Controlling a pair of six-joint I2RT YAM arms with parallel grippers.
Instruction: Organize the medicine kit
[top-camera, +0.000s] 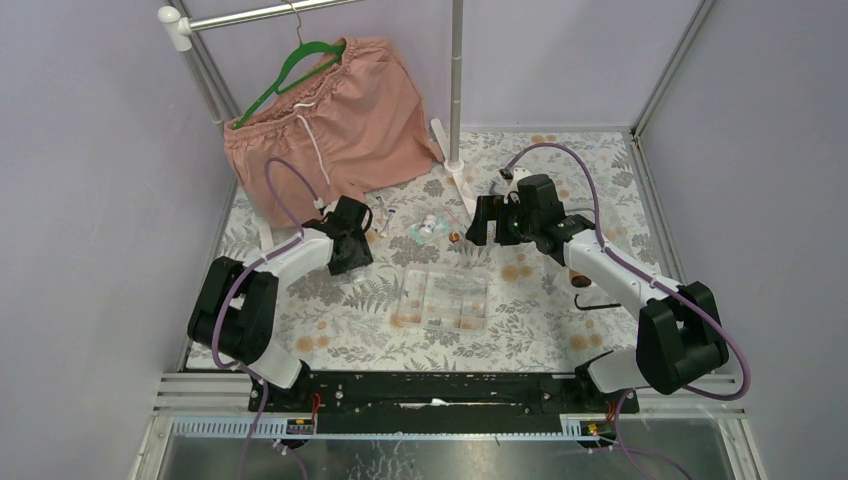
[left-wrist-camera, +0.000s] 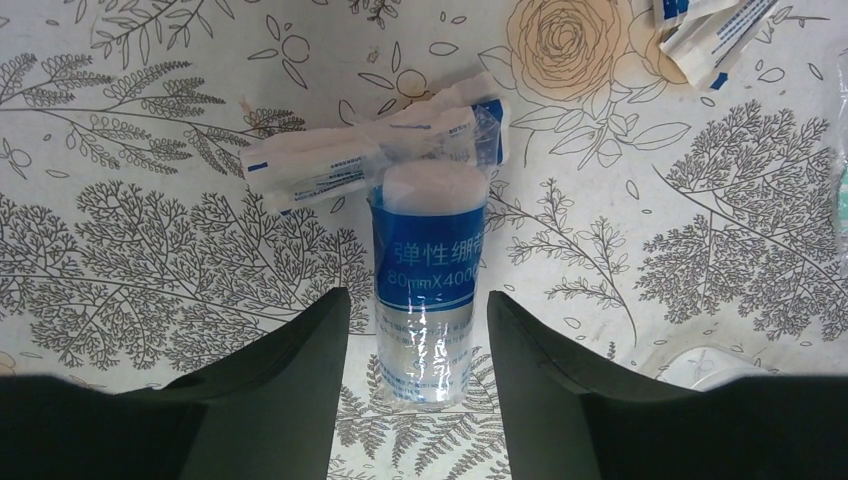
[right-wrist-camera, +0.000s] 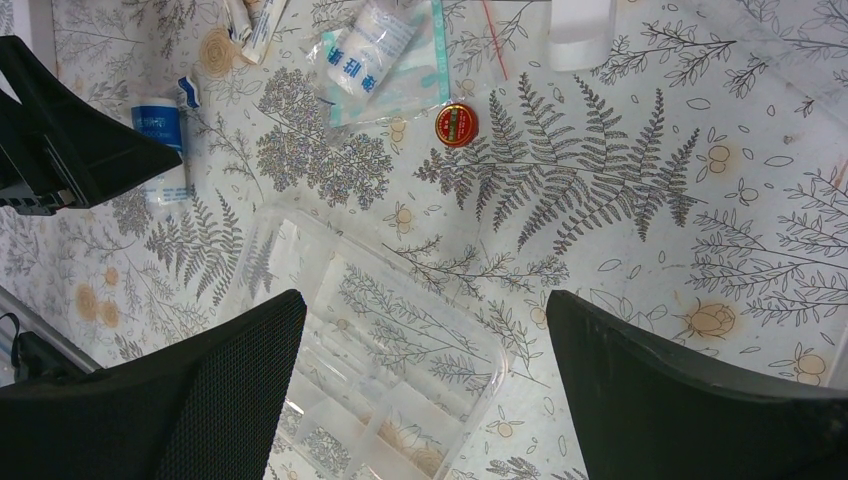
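Observation:
In the left wrist view a wrapped bandage roll (left-wrist-camera: 428, 270) with a blue label lies on the table, between the spread fingers of my open left gripper as seen from above; contact does not show. White paper packets (left-wrist-camera: 320, 165) lie against its far end. A clear divided box (right-wrist-camera: 440, 310) sits at the table's middle, its compartments looking empty. My right gripper is open above the box's right side, holding nothing. Beyond the box are a bagged white roll (right-wrist-camera: 370, 50) on teal and a small red-capped item (right-wrist-camera: 457, 125).
A white bottle-like item (right-wrist-camera: 582, 35) is partly cut off at the right wrist view's top. Pink shorts (top-camera: 330, 130) hang from a rack behind my left arm, near its gripper. The rack's pole (top-camera: 456, 90) stands at the back. The table's front is mostly clear.

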